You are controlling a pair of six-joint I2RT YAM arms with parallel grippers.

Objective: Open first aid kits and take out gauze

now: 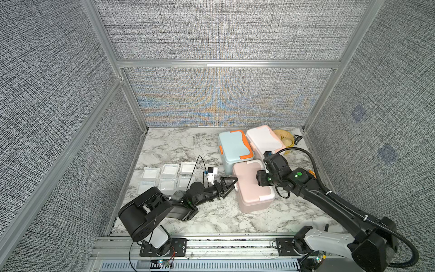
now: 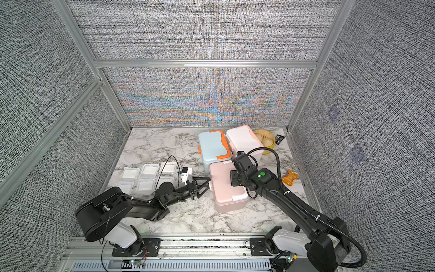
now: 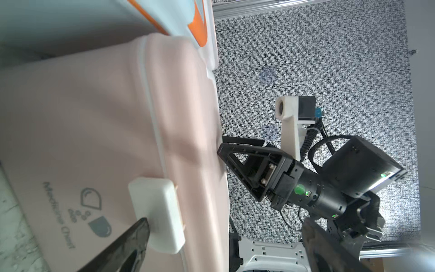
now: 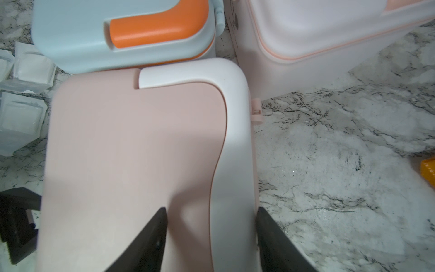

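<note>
The pink first aid kit [image 1: 253, 185] stands with its lid down, its white latch [image 3: 158, 213] facing my left gripper. That gripper is open beside the latch side, nothing between its fingers; whether the latch is fastened, I cannot tell. Over the lid is my right gripper, its fingers parted, one above the pink surface and the other by the outer edge of the white handle [image 4: 235, 181]. It appears very close to the lid; contact is unclear. White gauze packets [image 1: 170, 170] lie in rows at the left.
Behind the pink kit stand a blue kit [image 1: 233, 147] with orange trim and a white-and-pink kit [image 1: 265, 140], both closed. A yellow basket [image 2: 265, 136] is at the back right, and an orange item [image 2: 290, 177] lies on the right. Free table lies in front.
</note>
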